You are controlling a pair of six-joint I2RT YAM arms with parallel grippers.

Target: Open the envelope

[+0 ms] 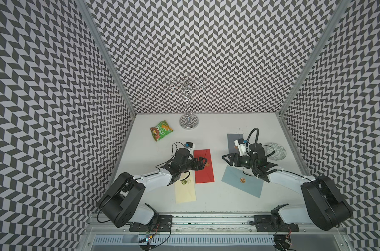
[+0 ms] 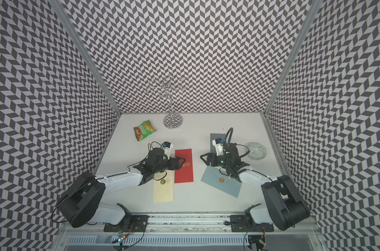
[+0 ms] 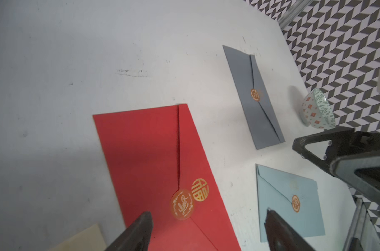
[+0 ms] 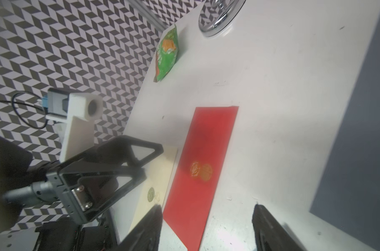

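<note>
A red envelope (image 3: 148, 154) with gold seals lies flat and closed, below my left gripper (image 1: 201, 163), whose fingers are apart and empty. In the left wrist view a grey envelope (image 3: 248, 87) and a light blue envelope (image 3: 284, 209), both sealed, lie to its right. A cream envelope (image 1: 184, 192) is partly hidden under the left arm. My right gripper (image 1: 228, 159) hovers between the red, grey and blue envelopes, open, with nothing between its fingers.
A green snack bag (image 1: 161, 130) and a chrome stand (image 1: 188, 122) occupy the back left. A patterned dish (image 2: 256, 150) is at the right. The back right corner of the table is clear.
</note>
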